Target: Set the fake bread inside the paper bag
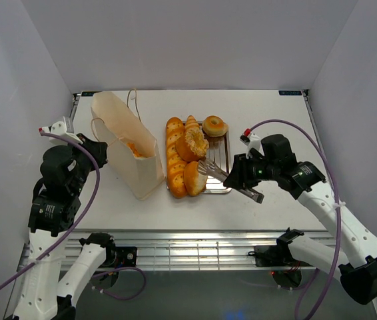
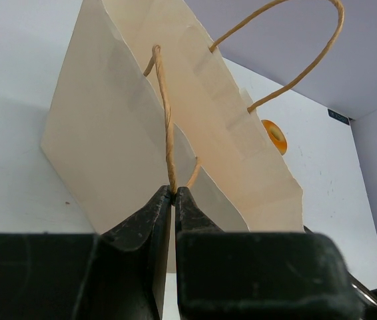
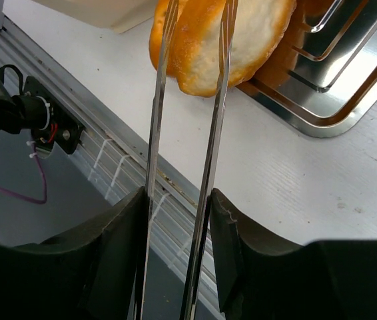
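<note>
The paper bag (image 1: 132, 170) stands open at the left of the table, with something orange inside. My left gripper is shut on one twisted handle (image 2: 168, 127) of the bag. Metal tongs (image 3: 210, 157) are gripped by my right gripper, one tong arm against each finger. In the top view the tong tips reach the near round bread (image 1: 194, 179). From the right wrist, the two arms lie apart over a pale-sided bread (image 3: 258, 40); whether they touch it I cannot tell.
Beside the bag lies a long loaf (image 1: 174, 150), next to a rough-topped bun (image 1: 192, 145) and a ring-shaped bread (image 1: 214, 126). They rest on or by a metal tray (image 1: 223, 153). The table's right side is clear.
</note>
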